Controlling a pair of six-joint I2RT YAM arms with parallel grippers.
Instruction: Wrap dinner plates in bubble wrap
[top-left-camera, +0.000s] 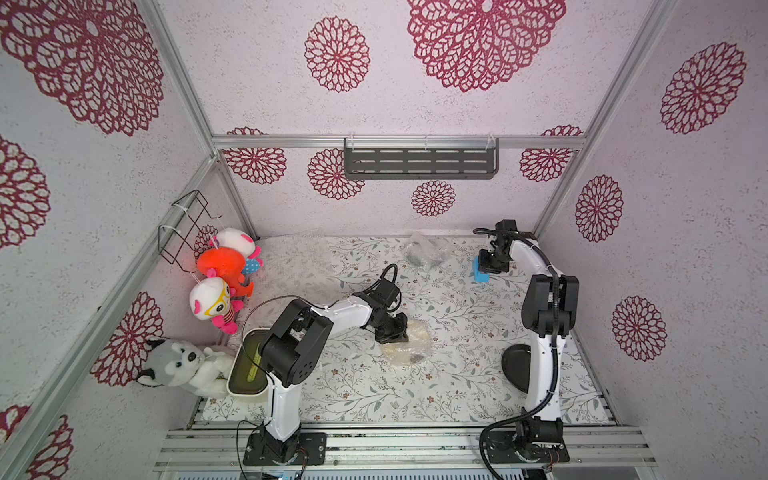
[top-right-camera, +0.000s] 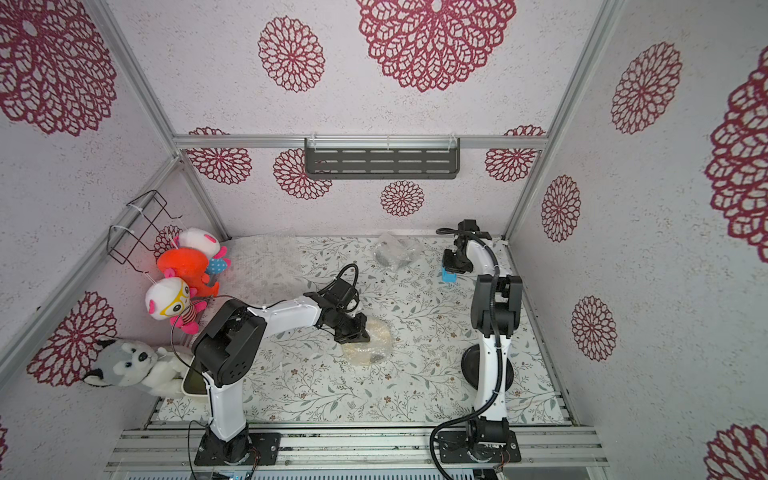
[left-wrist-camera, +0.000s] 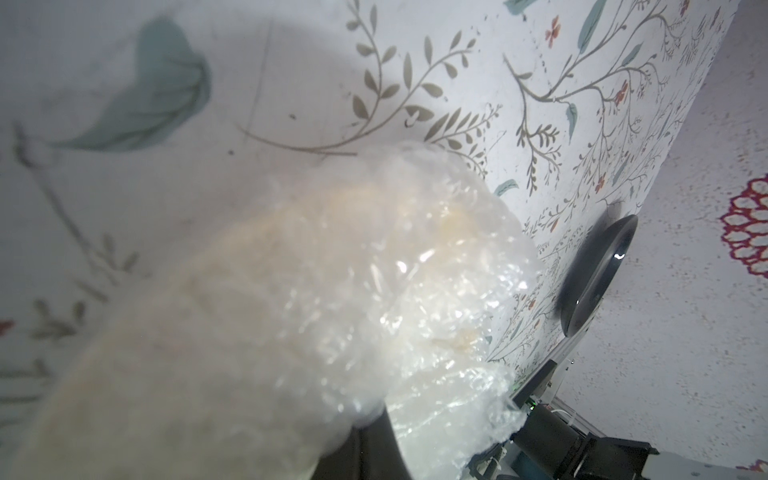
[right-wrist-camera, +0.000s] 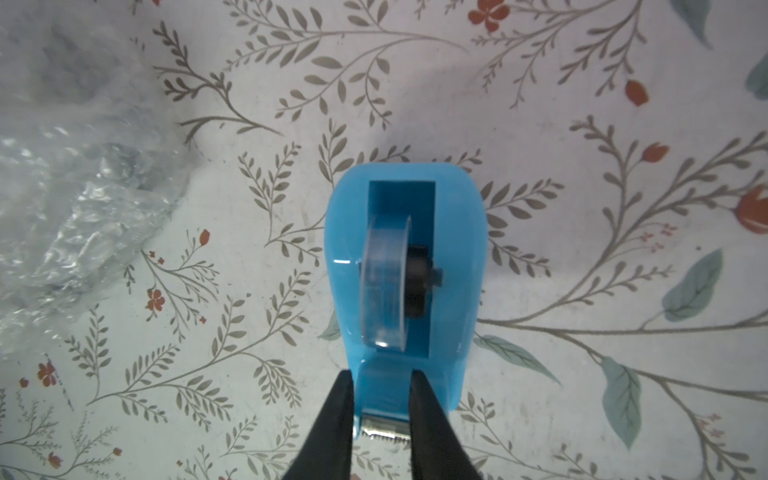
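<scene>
A round, cream-coloured bundle in bubble wrap (top-left-camera: 412, 349) lies in the middle of the table, apparently a wrapped plate. My left gripper is shut at its near side, its fingertips against the shiny film; whether any film is pinched between them is hidden. Toward the back right, my right gripper is part open above the cutter end of a blue tape dispenser (right-wrist-camera: 460, 264). No tape shows clearly between its fingers. A dark round plate (top-left-camera: 517, 366) sits at the front right, partly under the right arm.
Crumpled clear bubble wrap (top-left-camera: 426, 251) lies at the back, left of the dispenser. Another flat sheet (top-left-camera: 300, 268) spreads at the back left. Plush toys (top-left-camera: 220, 268) and a bin (top-left-camera: 240, 376) line the left side. Table between the bundle and dispenser is clear.
</scene>
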